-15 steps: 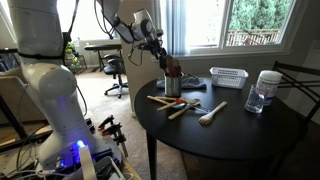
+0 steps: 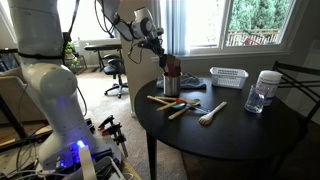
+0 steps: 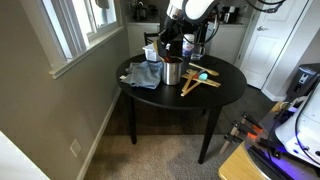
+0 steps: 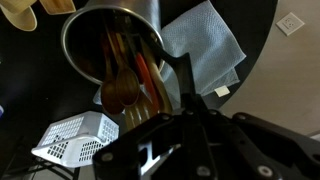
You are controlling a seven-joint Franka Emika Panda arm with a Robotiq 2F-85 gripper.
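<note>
A metal pot (image 2: 172,85) stands on the dark round table, holding several upright utensils. The wrist view looks down into it, where wooden spoons (image 4: 126,86) and a red handle (image 4: 149,66) lean together. My gripper is over the pot's rim, shut on a dark, slim utensil (image 4: 178,62) that slants into the pot. The utensil's lower end is lost in the shadow among the others. In exterior view 1 the gripper is small and dark just above the pot.
A blue-grey cloth (image 3: 145,74) lies beside the pot. On the table (image 2: 237,130) are loose wooden utensils (image 2: 213,114), a white basket (image 2: 229,77) and a clear jug (image 2: 263,91). The front of the table is clear. An office chair stands behind.
The arm, the pot and the things on the table look unmoved.
</note>
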